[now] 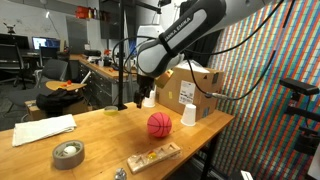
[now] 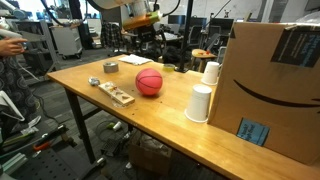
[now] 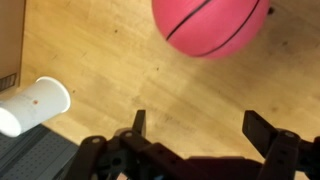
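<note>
My gripper is open, with only bare tabletop between its fingers in the wrist view. It hangs above the table. A red ball with dark seams (image 3: 210, 22) lies beyond the fingertips, cut off by the top of that view; exterior view 1 shows the same ball (image 1: 159, 124) resting on the wood. To the left in the wrist view is a white cup (image 3: 38, 104). Exterior view 2 shows two white cups, a nearer cup (image 2: 198, 104) and a farther cup (image 2: 211, 72), to the right of the ball (image 2: 149, 82).
A large cardboard box (image 2: 268, 85) stands beside the cups. A shallow wooden tray (image 1: 153, 158) lies near the ball, and a roll of tape (image 1: 69, 153) sits to its left. Farther back is a white sheet or cloth (image 1: 43, 130). Bare tabletop lies between these things.
</note>
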